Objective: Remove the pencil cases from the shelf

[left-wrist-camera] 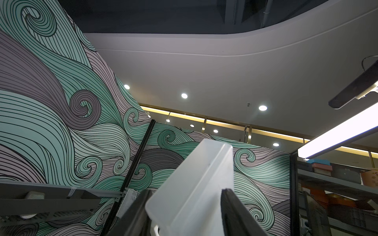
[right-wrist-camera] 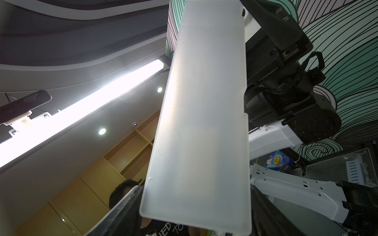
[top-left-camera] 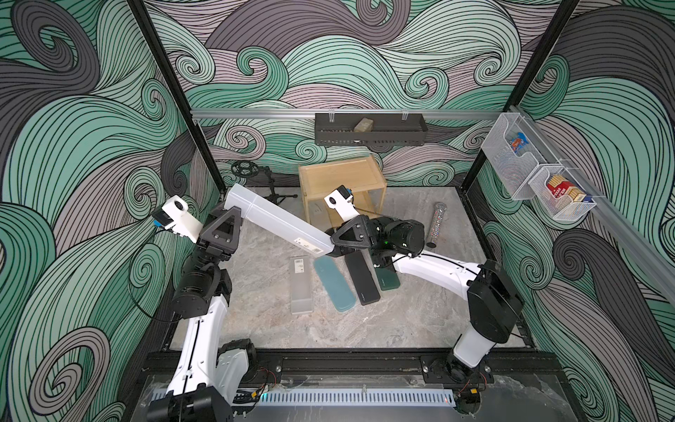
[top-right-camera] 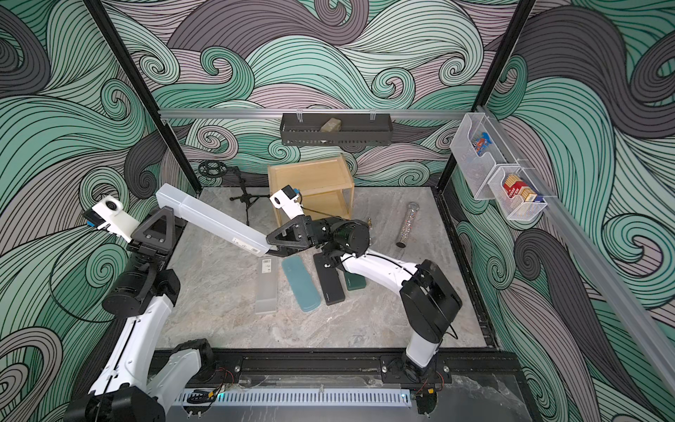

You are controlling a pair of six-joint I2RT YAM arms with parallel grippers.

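A long translucent white case (top-left-camera: 277, 218) with a label near its right end is up in the air, slanting between my two arms. My left gripper (top-left-camera: 237, 208) is around its upper left end; in the left wrist view that end of the case stands between dark fingers. At the lower right end, my right gripper (top-left-camera: 335, 244) is shut on the case, its fingers against both long edges in the right wrist view. Below on the table lie a clear grey case (top-left-camera: 301, 288), a teal case (top-left-camera: 335, 283), a black case (top-left-camera: 362, 277) and a partly hidden dark green case (top-left-camera: 386, 278).
The wooden shelf (top-left-camera: 341, 176) stands at the back behind my right gripper. A black stand (top-left-camera: 263, 186) is left of it, and a beaded tube (top-left-camera: 436, 223) lies to the right. The front of the table (top-left-camera: 281, 330) is bare.
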